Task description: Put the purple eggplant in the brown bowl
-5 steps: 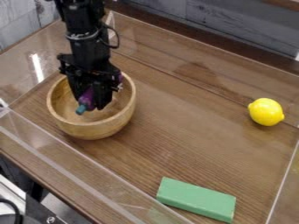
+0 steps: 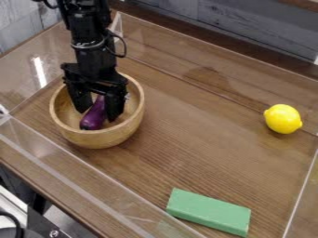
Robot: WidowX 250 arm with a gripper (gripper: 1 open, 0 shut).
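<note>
The purple eggplant lies inside the brown bowl, tilted, its lower end toward the front wall. My gripper reaches down into the bowl from above and stands open, its dark fingers spread on either side of the eggplant's upper part. That upper part is partly hidden by the gripper, so I cannot tell whether a finger touches it.
On the right side of the wooden table sits a yellow lemon-like object. A green block lies near the front. Between them and the bowl the tabletop is bare.
A second ago the eggplant was higher, held in the gripper over the bowl. Both have come down into the bowl, and the fingers have since spread apart.
</note>
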